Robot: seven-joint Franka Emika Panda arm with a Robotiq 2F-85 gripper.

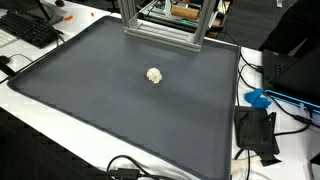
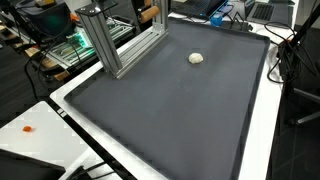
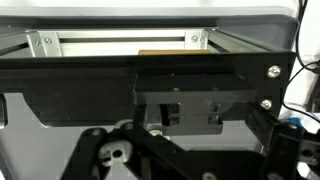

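Observation:
A small, round, cream-coloured object point(image 1: 154, 75) lies on the dark grey mat point(image 1: 110, 110); exterior view 2 also shows this pale object point(image 2: 195, 58). In the wrist view, my gripper stands open, its dark fingers spread to either side at the bottom. Ahead of it runs the black front panel point(image 3: 50, 95) of a metal-framed unit, with a dark block-like part in the middle. A strip of brown wood point(image 3: 175, 52) shows behind the panel. Neither exterior view shows the gripper clearly, so its distance from the panel is hard to tell.
The metal frame point(image 1: 165, 36) stands at the mat's far edge, with a brown wooden piece point(image 2: 150, 15) in it. A keyboard point(image 1: 30, 27), a blue item point(image 1: 257, 98), a black pouch point(image 1: 255, 130) and cables surround the mat. Most of the mat is bare.

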